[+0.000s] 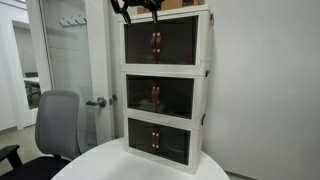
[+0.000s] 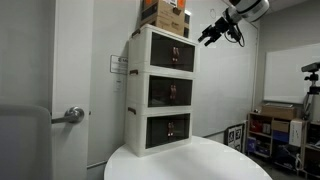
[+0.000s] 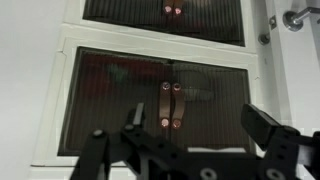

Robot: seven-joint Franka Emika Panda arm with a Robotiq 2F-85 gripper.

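Observation:
A white cabinet (image 1: 200, 111) of three stacked units stands on the table, each unit with dark, see-through double doors. The top doors (image 1: 161, 41), middle doors (image 1: 160, 96) and bottom doors (image 1: 160, 142) all look shut, with paired reddish-brown handles (image 1: 156, 43) at the middle of each unit. My gripper (image 1: 141, 17) is high up near the top unit, open and empty. From the side, the gripper (image 2: 204, 41) appears in front of the cabinet at upper-unit height, with a gap between. In the wrist view, two brown handles (image 3: 178, 105) lie beyond the spread fingers, apart from them.
Cardboard boxes (image 2: 165, 17) sit on top of the cabinet. The round white table (image 2: 190, 162) is bare in front of it. A grey chair (image 1: 57, 125) and a door with a lever handle (image 1: 97, 102) are to the left in exterior view 1.

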